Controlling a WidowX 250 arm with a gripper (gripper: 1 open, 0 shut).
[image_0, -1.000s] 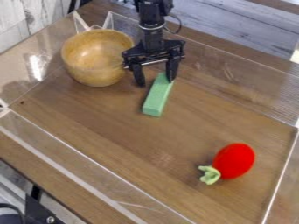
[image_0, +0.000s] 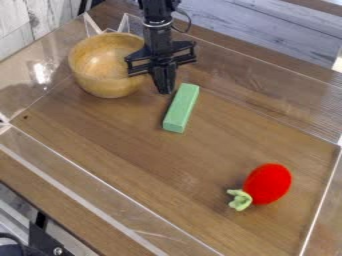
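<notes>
My gripper (image_0: 163, 79) is at the back of the table, just right of a wooden bowl (image_0: 96, 70) and partly over its rim. The fingers point down and look closed, with no object visible between them. Just below and right of the fingertips lies a green rectangular block (image_0: 182, 108) on the wooden table. A red vegetable-like object (image_0: 269, 184) with a pale green stem lies at the front right.
The table (image_0: 134, 160) is clear across the front left and centre, and at the back right. White wooden walls stand behind and to the left.
My gripper has shifted left toward the bowl, away from over the green block, uncovering more of the block's upper end.
</notes>
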